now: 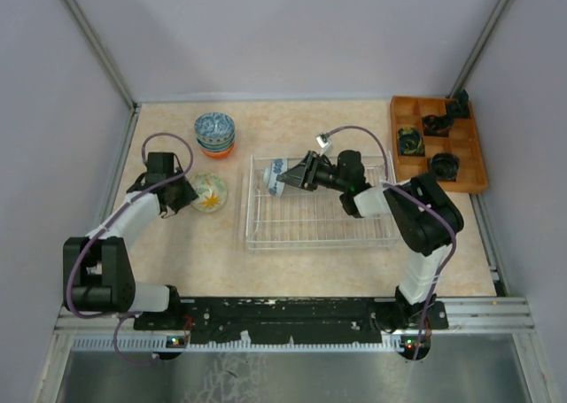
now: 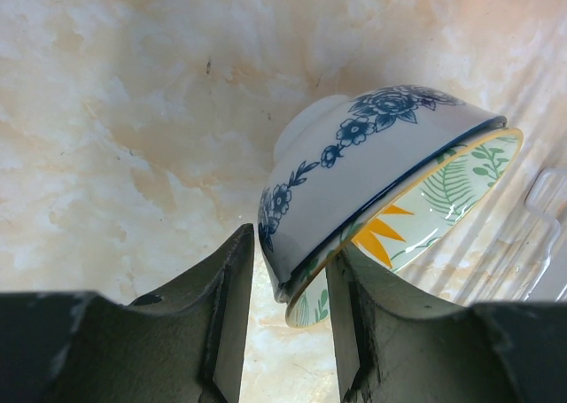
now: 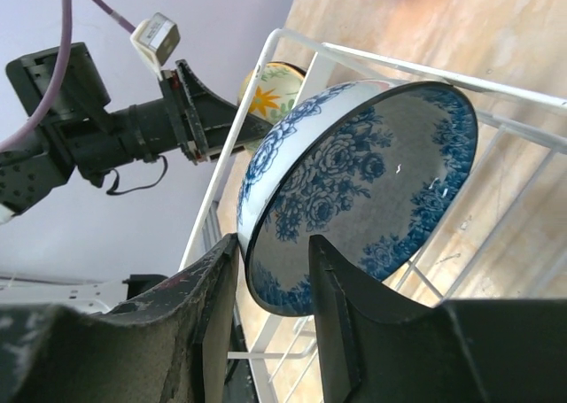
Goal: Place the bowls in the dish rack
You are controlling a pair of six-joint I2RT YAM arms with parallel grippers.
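Note:
In the top view a white bowl with blue flowers (image 1: 275, 177) stands on edge in the left back part of the white wire rack (image 1: 301, 245). My right gripper is at its lower rim, fingers apart with a gap between them; the left finger (image 3: 217, 288) is close to or touching the outer wall. On the left, a leaf-patterned bowl (image 1: 210, 193) is tilted at my left gripper. That gripper is open, its fingers on either side of the bowl's rim (image 2: 306, 298). A blue-flowered white outside (image 2: 341, 168) shows there; I cannot tell whether two bowls are nested.
A stack of bowls (image 1: 215, 135), blue-patterned on top and orange below, stands behind the leaf-patterned bowl. A brown compartment box (image 1: 406, 168) with dark items sits at the back right. The rack's middle and right slots hold no bowls.

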